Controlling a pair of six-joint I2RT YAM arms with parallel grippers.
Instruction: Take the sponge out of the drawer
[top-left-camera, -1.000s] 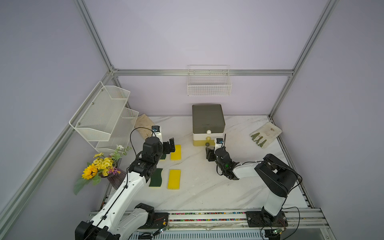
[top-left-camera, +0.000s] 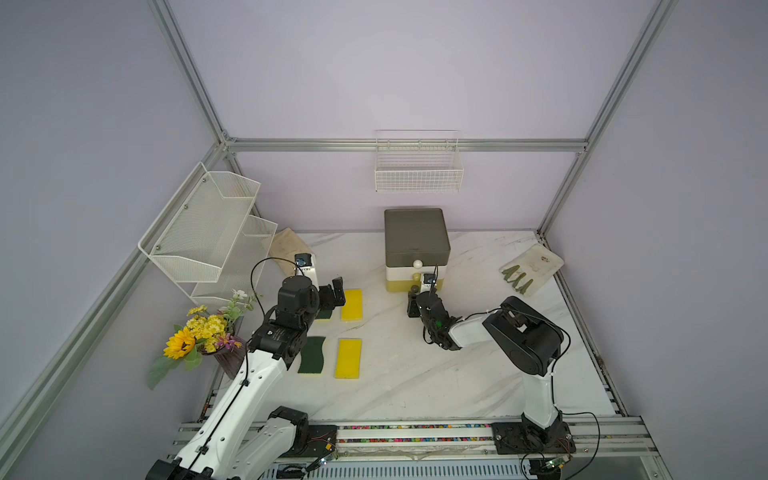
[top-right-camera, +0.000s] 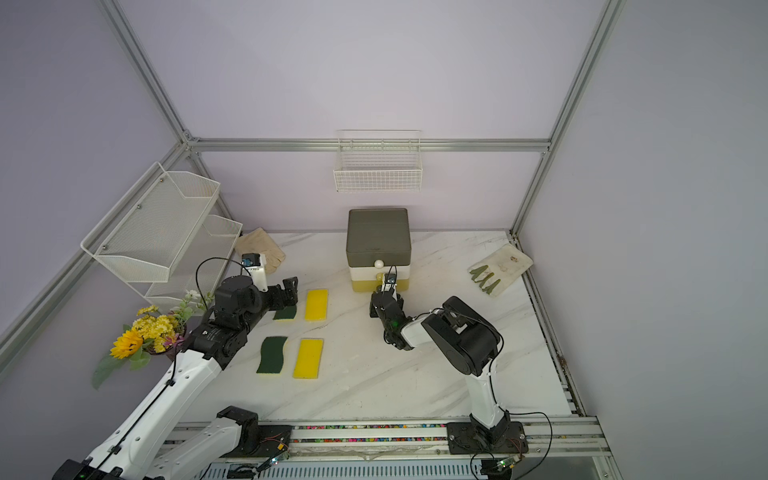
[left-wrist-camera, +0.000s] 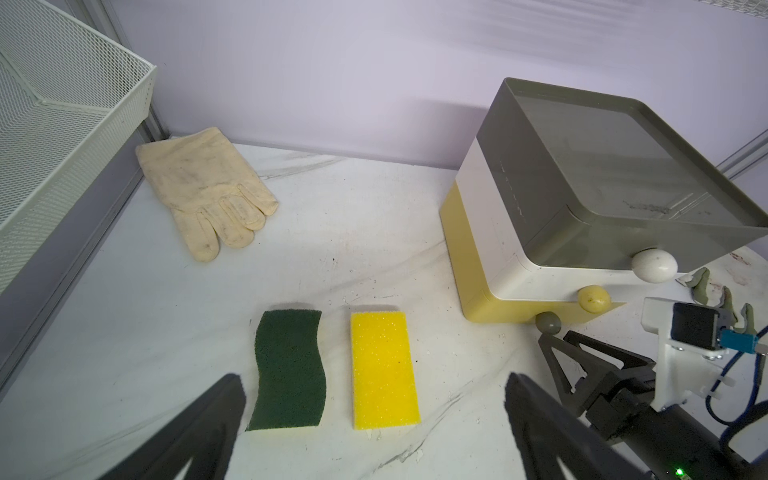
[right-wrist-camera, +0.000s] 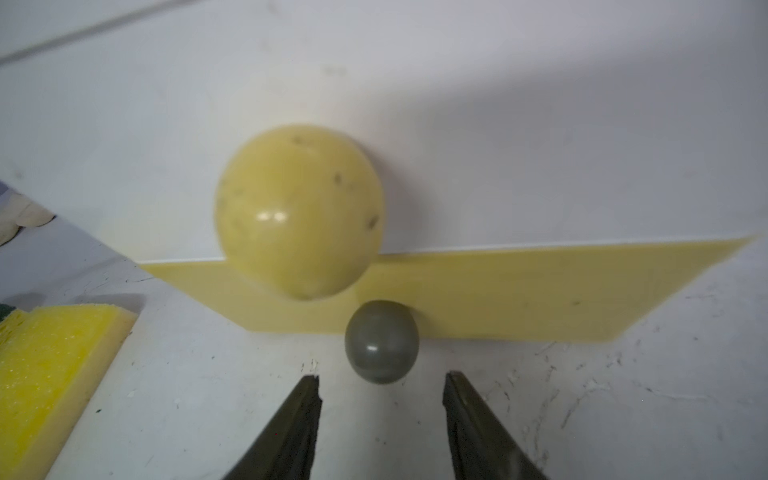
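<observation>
A box of stacked drawers, grey-green over white over yellow (left-wrist-camera: 560, 160), stands against the back wall with all its drawers closed. Each tier bears a round knob: white (left-wrist-camera: 654, 265), yellow (right-wrist-camera: 300, 212) and, lowest, grey (right-wrist-camera: 381, 341). My right gripper is partly open, low in front of the grey knob, its fingertips at either side just short of it in the right wrist view. High over the left of the table, my left gripper is open and empty. Yellow sponges (top-left-camera: 349, 357) and dark green sponges (top-left-camera: 312, 354) lie flat on the table; no sponge inside a drawer can be seen.
At the left, a flower vase (top-left-camera: 232, 357) and white wire shelves (top-left-camera: 209, 227) crowd the edge. One beige glove (left-wrist-camera: 206, 188) lies at the back left, another (top-left-camera: 533, 269) at the right. The table's middle front is clear.
My right gripper has moved forward and slightly left, up to the front of the drawer box. The left arm has shifted a little to the left. The drawers and sponges have stayed put.
</observation>
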